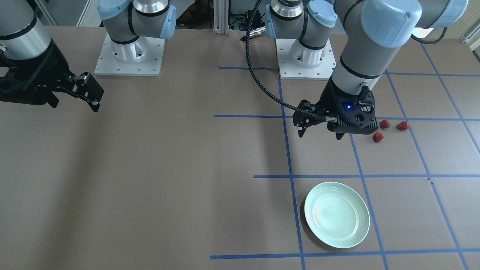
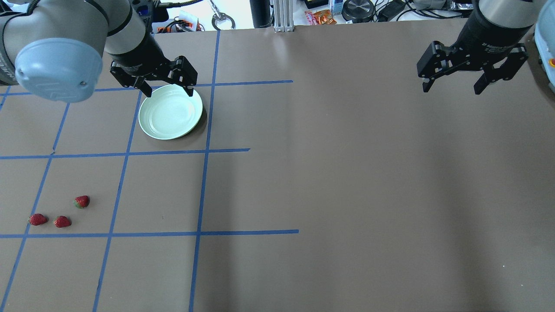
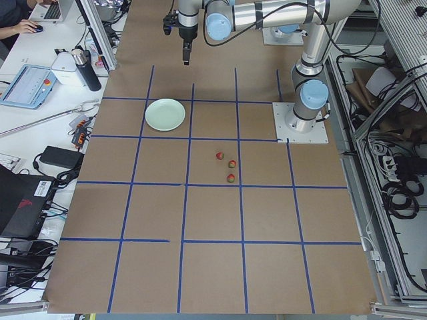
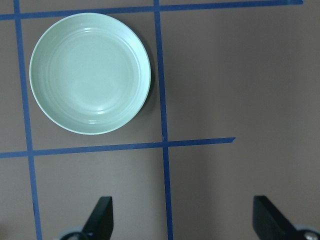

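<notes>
My gripper [image 1: 320, 135] hangs open above the taped table, behind the pale green plate [image 1: 337, 214] in the front view. In the left wrist view its fingertips frame bare table at the bottom edge, with the plate [image 4: 90, 73] ahead and nothing between them. Three strawberries [image 1: 378, 137] lie loose on the table, close together apart from the plate [image 2: 170, 112].
A second arm's black gripper [image 2: 471, 67] hangs at the other side of the table. Other arm bases [image 1: 128, 67] stand along the edge. The middle of the table [image 2: 343, 171] is clear.
</notes>
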